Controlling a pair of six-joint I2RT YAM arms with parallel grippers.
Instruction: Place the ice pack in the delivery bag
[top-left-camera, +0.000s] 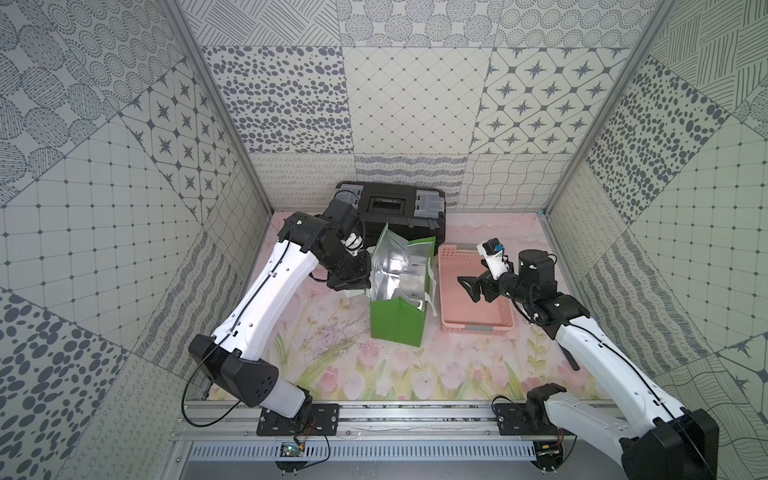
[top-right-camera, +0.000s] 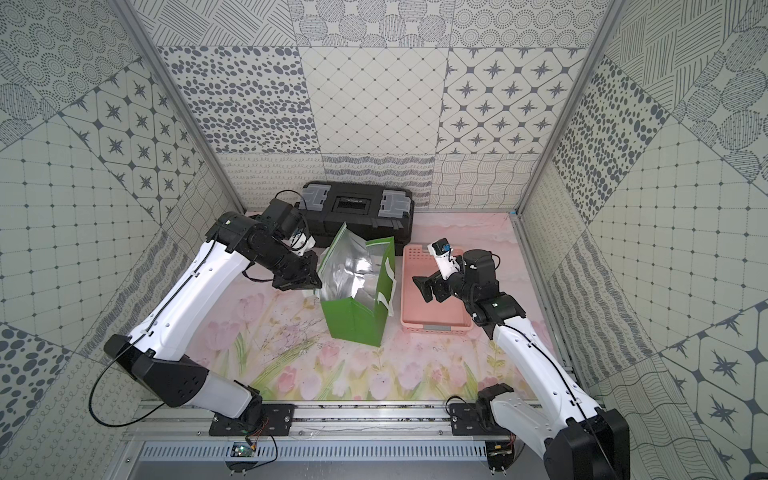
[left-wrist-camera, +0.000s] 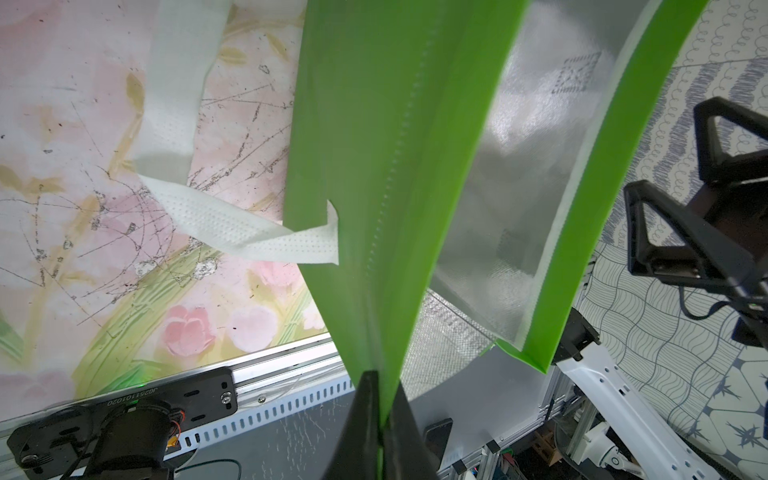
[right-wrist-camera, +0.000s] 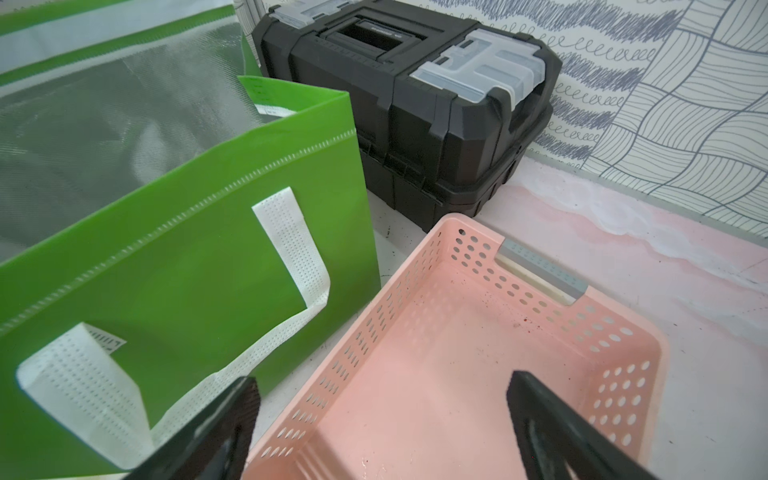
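Observation:
The green delivery bag (top-left-camera: 397, 321) stands upright in the middle of the table, its top open and its silver lining (top-right-camera: 352, 272) showing. My left gripper is shut on the bag's left rim; the green fabric runs down between its fingers. Over the pink basket (right-wrist-camera: 448, 360), to the right of the bag, my right gripper (top-left-camera: 472, 288) hangs open with nothing between its fingers. I cannot make out an ice pack in any view; the basket floor that shows is bare, and the bottom of the bag is hidden.
Behind the bag a black toolbox (top-left-camera: 389, 208) stands by the back wall. White straps (right-wrist-camera: 296, 248) hang from the bag's sides, one close to the basket's left wall. The flowered table front (top-right-camera: 400, 380) is clear except for a dark object at the right, beside my right forearm.

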